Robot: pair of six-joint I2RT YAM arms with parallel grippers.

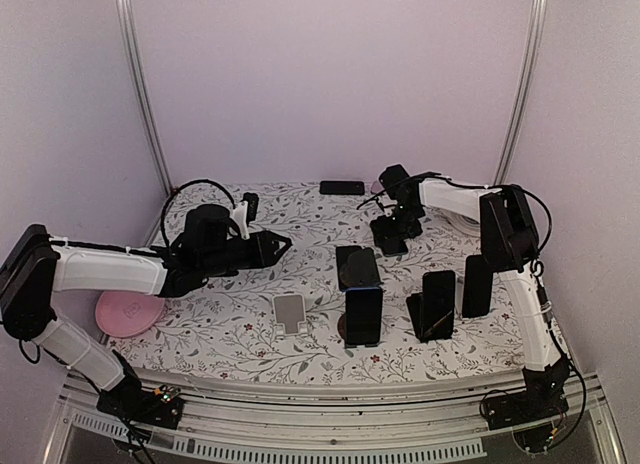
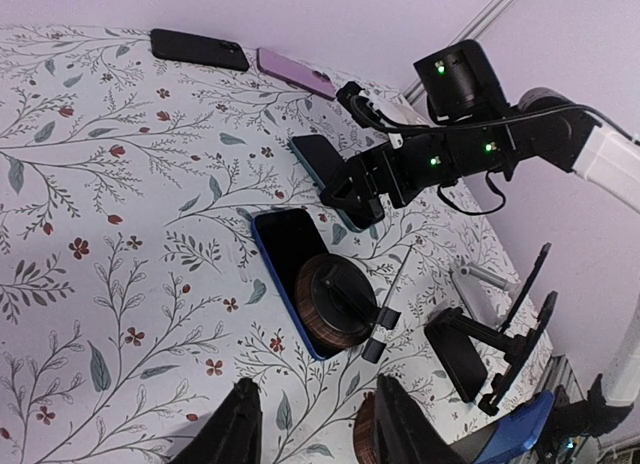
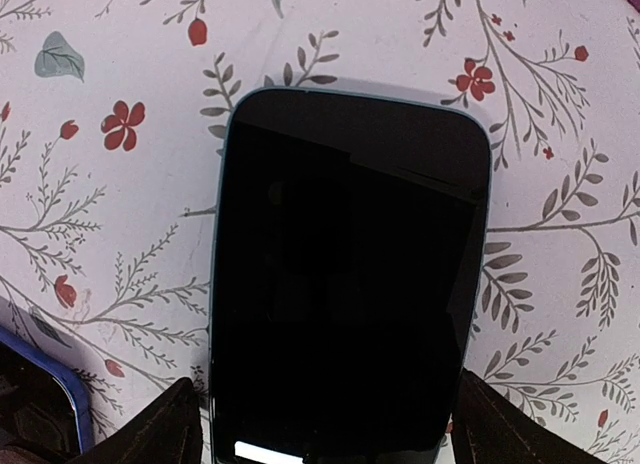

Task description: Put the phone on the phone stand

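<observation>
A black phone [image 3: 345, 264] lies flat on the patterned table, with my right gripper [image 1: 385, 227] low over its near end; in the right wrist view the open fingers [image 3: 150, 434] sit one on either side of it. A phone stand with a round base [image 2: 330, 304] rests on a blue-rimmed phone at the centre. My left gripper hangs open over the left of the table, nothing between its fingers.
More stands, some bearing upright phones [image 1: 363, 314], line the front. A small white stand [image 1: 289, 312] is front left, a pink plate [image 1: 130, 314] at far left. A black phone [image 1: 341, 187] lies at the back.
</observation>
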